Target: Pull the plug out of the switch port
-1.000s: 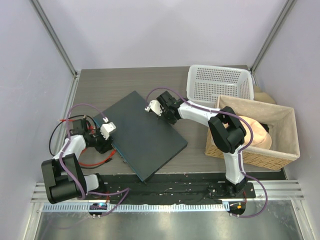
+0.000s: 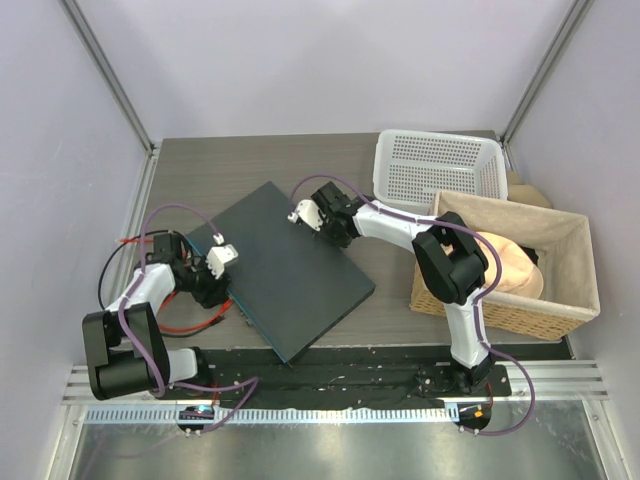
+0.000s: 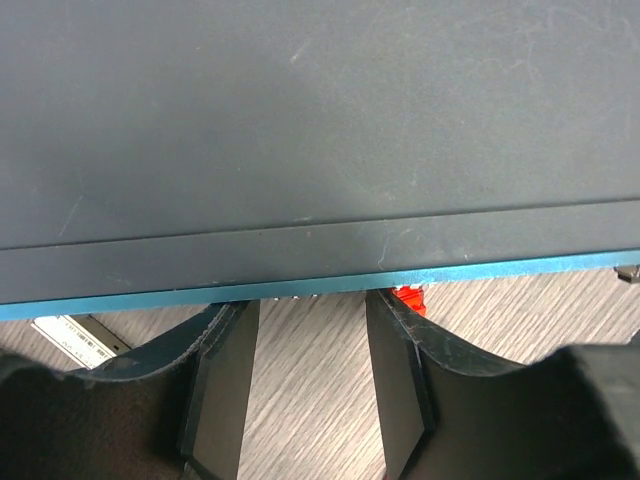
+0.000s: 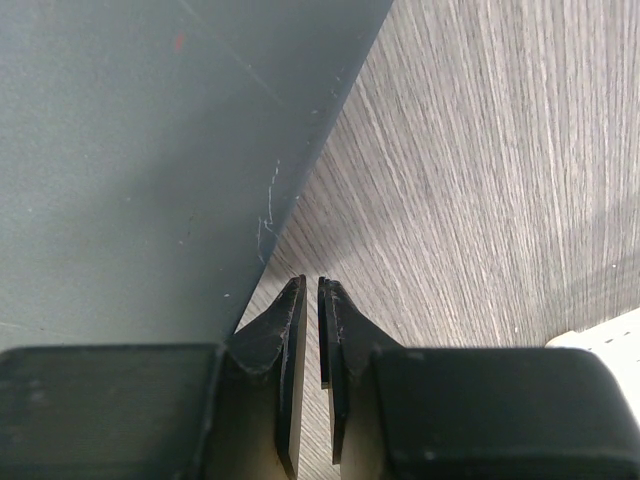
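Observation:
The dark switch (image 2: 290,280) lies flat and askew mid-table. In the left wrist view its blue-edged front (image 3: 150,296) runs across, with a red plug (image 3: 410,298) partly hidden behind the right finger. My left gripper stands open at that edge; whether anything is between the fingertips under the edge is unclear. My right gripper is at the switch's far right edge, over bare table, its fingers close together with a narrow gap and nothing seen between them.
Red and black cables (image 2: 195,328) lie at the left. A white plastic basket (image 2: 440,160) stands at the back right, a wicker basket (image 2: 510,316) with a tan item at the right. Bare table shows behind the switch.
My left gripper and arm have shifted very slightly at the switch's edge. The switch and my right arm look unmoved.

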